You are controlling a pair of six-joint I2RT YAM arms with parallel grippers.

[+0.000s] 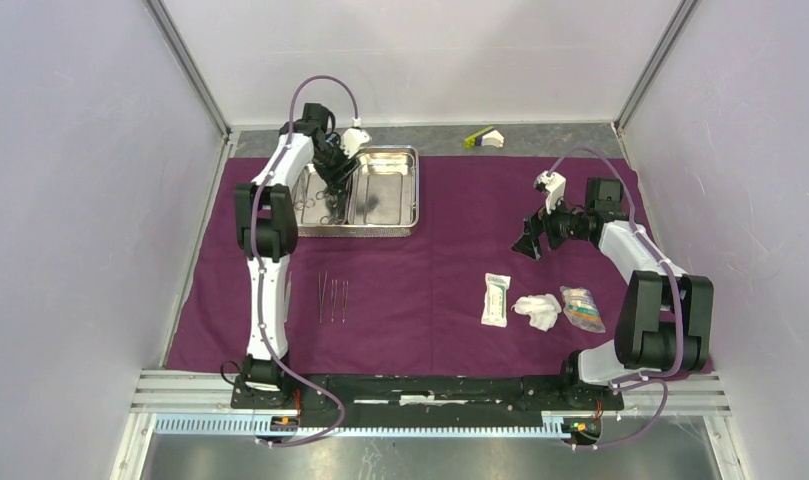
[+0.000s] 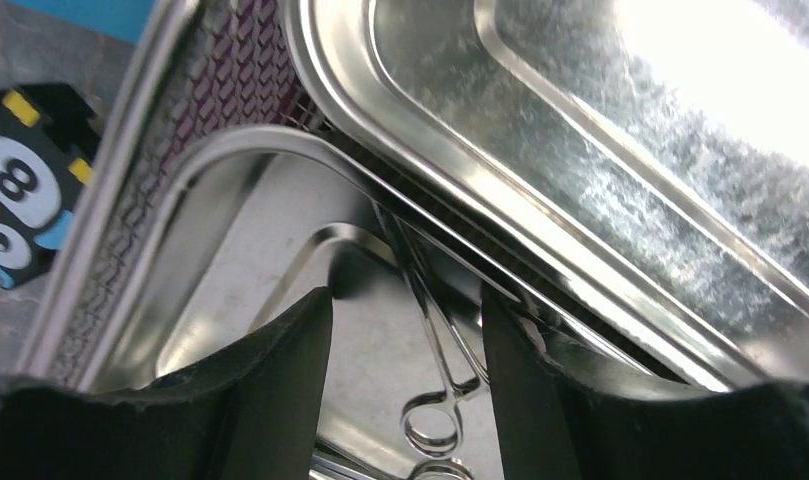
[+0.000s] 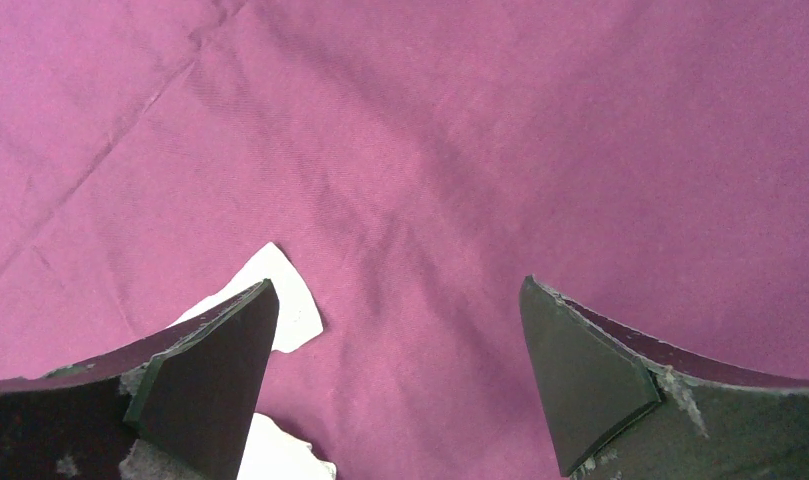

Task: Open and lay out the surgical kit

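Note:
My left gripper is open over the left compartment of the steel instrument tray (image 1: 380, 232), its fingers either side of a long scissor-handled instrument (image 2: 434, 338) whose tips pass under the divider rim. More ring handles show below it. The right compartment (image 1: 383, 190) looks empty. My right gripper stands open over the purple cloth, above a white packet corner (image 3: 292, 305). Several slim instruments (image 1: 334, 299) lie in a row on the cloth below the tray.
A white packet (image 1: 495, 300), crumpled gauze (image 1: 536, 310) and a bagged item (image 1: 584, 309) lie on the right. A small yellow-green and white object (image 1: 490, 138) is behind the cloth. The cloth's centre is clear.

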